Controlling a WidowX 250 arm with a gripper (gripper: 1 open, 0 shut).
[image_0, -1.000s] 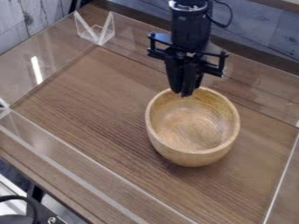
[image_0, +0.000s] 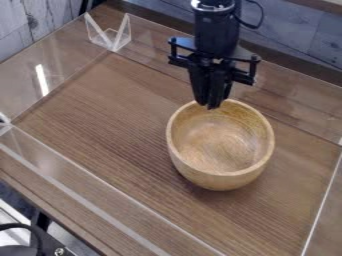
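Observation:
A black robot arm reaches down from the top of the view, its gripper (image_0: 210, 98) over the back rim of a round beige bowl (image_0: 221, 150). The fingertips are close to that rim; whether they touch it, and how far apart they stand, is hard to tell. The bowl is upright and looks empty.
A wooden tabletop (image_0: 94, 140) surrounds the bowl, with clear room to the left and in front. Clear plastic pieces stand at the back left edge and left side. A black cable lies at the bottom left corner.

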